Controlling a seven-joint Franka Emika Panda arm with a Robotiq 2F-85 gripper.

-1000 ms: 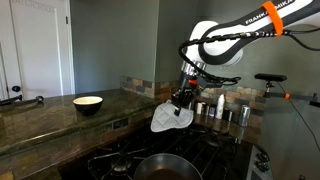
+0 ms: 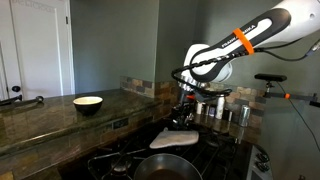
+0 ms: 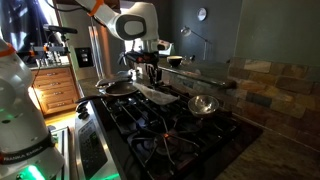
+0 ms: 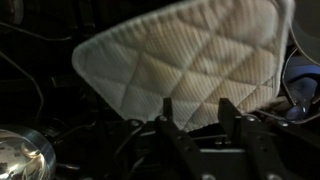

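A pale quilted pot holder (image 4: pixel 185 55) fills much of the wrist view, beyond my fingertips and slightly blurred. In exterior view 1 the pot holder (image 2: pixel 175 137) lies low over the stove, just behind the dark frying pan (image 2: pixel 167 167). My gripper shows a gap between its fingers, with nothing seen clamped there. From the side, the gripper (image 3: pixel 153 77) hangs a little above the pot holder (image 3: pixel 156 95), its fingertips hard to make out. The frying pan (image 3: pixel 121 88) sits beside the pot holder.
A shiny metal bowl (image 3: pixel 204 104) stands on the stove on the other side of the pot holder. Black burner grates (image 3: pixel 165 140) surround it. A bowl (image 2: pixel 88 104) rests on the stone counter (image 2: pixel 50 123); bottles (image 2: pixel 245 115) stand at the back.
The pot holder hung from my gripper about a second ago; now it lies lower and flatter behind the pan. My gripper has come down, and its fingers stand apart.
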